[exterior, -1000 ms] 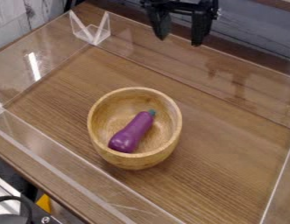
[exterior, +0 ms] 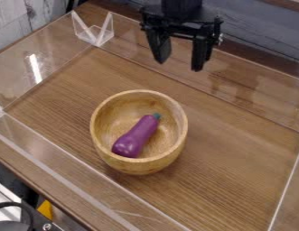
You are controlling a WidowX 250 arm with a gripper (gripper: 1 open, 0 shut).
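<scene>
My black gripper (exterior: 181, 52) hangs open over the back middle of the wooden surface, with nothing between its fingers. In the front middle, well apart from it, a purple eggplant (exterior: 135, 136) lies inside a round wooden bowl (exterior: 177, 140).
A clear angular plastic piece (exterior: 94, 32) stands at the back left. The wooden surface (exterior: 236, 135) is bare on the right and around the bowl. Low walls edge the back. A black cable lies at the bottom left corner.
My gripper has come lower in the view, toward the front and the bowl. The bowl and eggplant have not moved.
</scene>
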